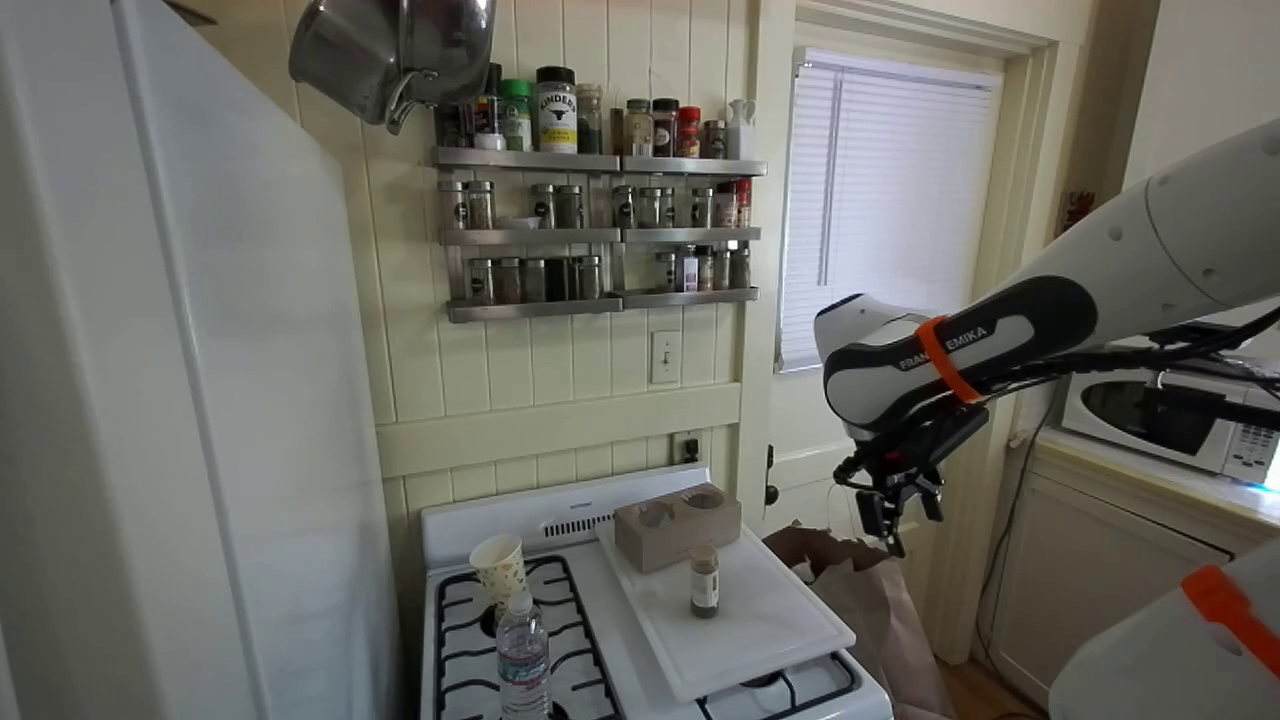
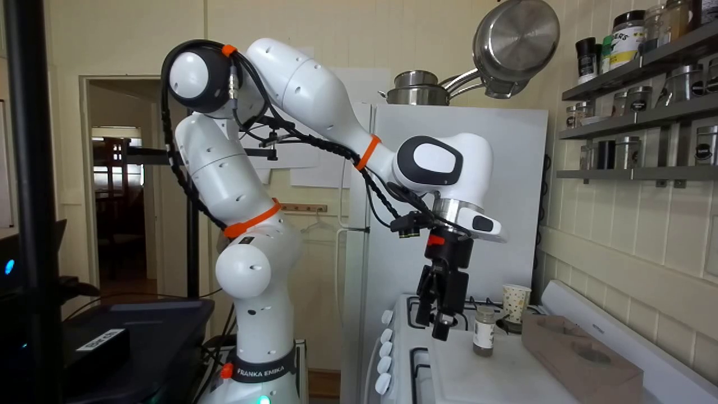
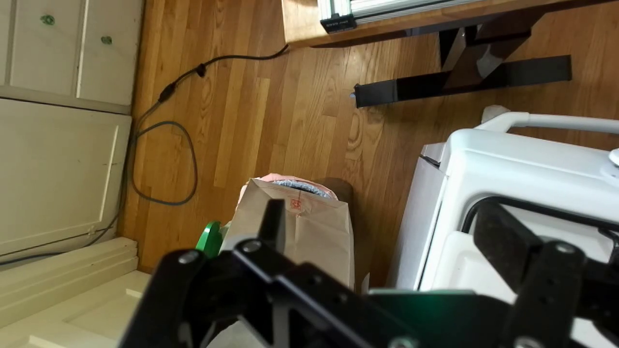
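My gripper (image 1: pixel 914 518) hangs in the air to the right of the stove, above a brown paper bag (image 1: pixel 870 606). In the wrist view its fingers (image 3: pixel 503 243) stand wide apart, and nothing is between them. On the white board (image 1: pixel 732 654) over the stove stands an upright spice jar (image 1: pixel 704 581) with a pale label. Behind the jar sits a tan block (image 1: pixel 678 529) with round hollows in its top. A patterned paper cup (image 1: pixel 497 564) and a clear water bottle (image 1: pixel 523 660) are on the left burners.
Metal shelves (image 1: pixel 534 310) full of spice jars line the wall above the stove. Steel pans (image 2: pixel 516 44) are at upper level by the refrigerator (image 2: pixel 464 202). The board's front part is clear. A black cable (image 3: pixel 168 93) runs over the wooden floor.
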